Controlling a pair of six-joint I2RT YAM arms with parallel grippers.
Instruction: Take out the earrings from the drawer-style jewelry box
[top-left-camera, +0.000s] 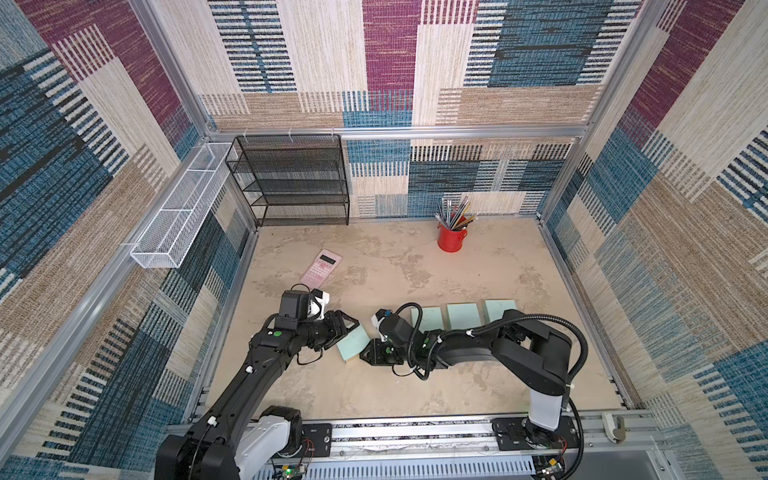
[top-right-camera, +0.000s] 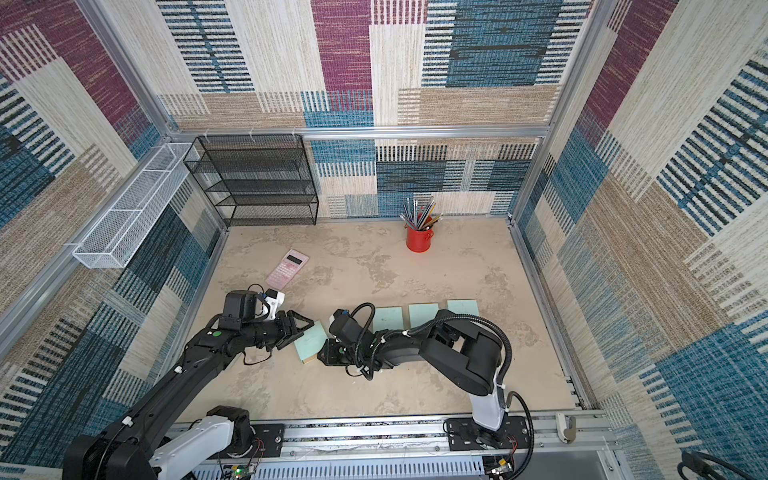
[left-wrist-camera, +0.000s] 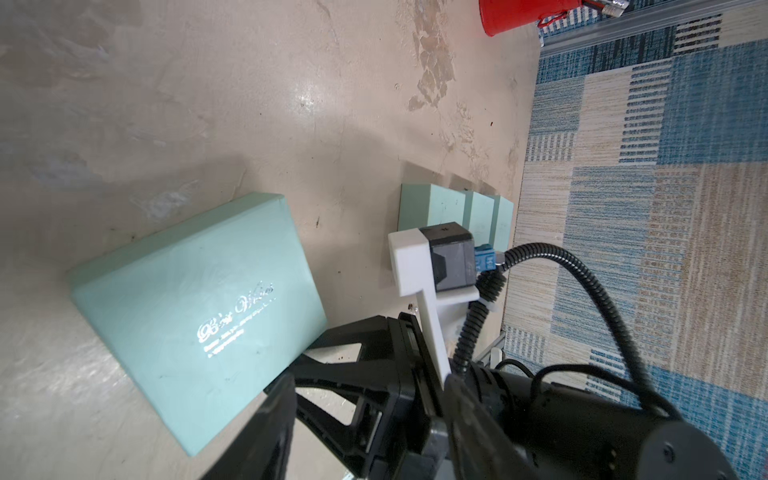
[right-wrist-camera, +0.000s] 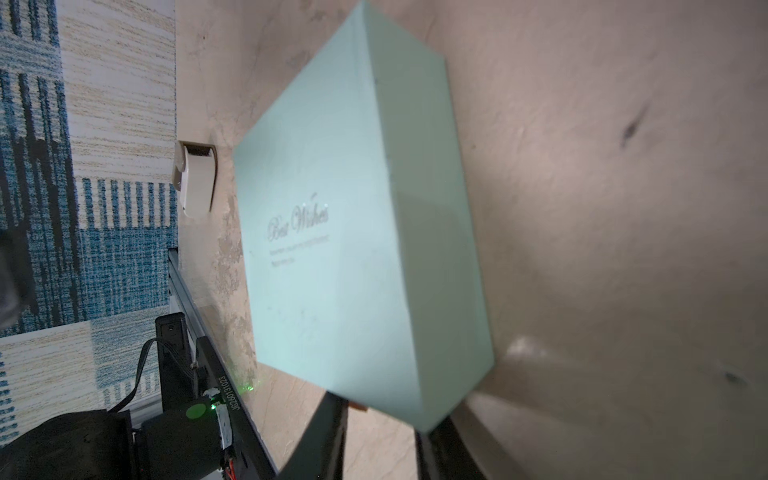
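A pale mint-green box (left-wrist-camera: 200, 320) with silver "Best Wishes" lettering lies at an angle on the table. My left gripper (top-left-camera: 352, 322) is at its far left corner in the top left view, with its blurred fingers (left-wrist-camera: 260, 440) spread apart in the left wrist view. At the box's near right end is my right gripper (top-left-camera: 365, 353). Its fingers (right-wrist-camera: 320, 440) stand apart with their tips at the box's lower edge, partly hidden by it. A small orange-brown bit (right-wrist-camera: 357, 406) shows under that edge, between the fingers. No earrings are visible.
Several similar mint boxes (top-left-camera: 462, 317), stand in a row behind the right arm. A pink calculator (top-left-camera: 321, 269) lies farther back left, a red cup of pens (top-left-camera: 452, 238) at the back. The table's middle is clear.
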